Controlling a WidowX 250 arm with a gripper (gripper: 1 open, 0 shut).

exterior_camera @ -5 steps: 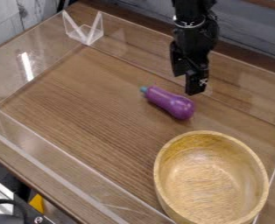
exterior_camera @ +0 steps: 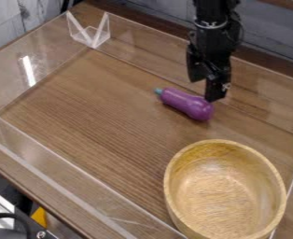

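My black gripper (exterior_camera: 206, 82) hangs over the wooden tray floor at the upper right, open, its fingers pointing down. Just below and left of it lies a purple eggplant-like toy (exterior_camera: 187, 105) with a teal tip pointing up-left.
A large tan bowl (exterior_camera: 224, 164) fills the lower right. A clear plastic corner piece stands at the upper left. The tray's walls border the back and left. The middle and left floor are clear.
The purple toy sits slightly higher and further right than a second ago. My gripper has stayed above it, shifting and turning slightly.
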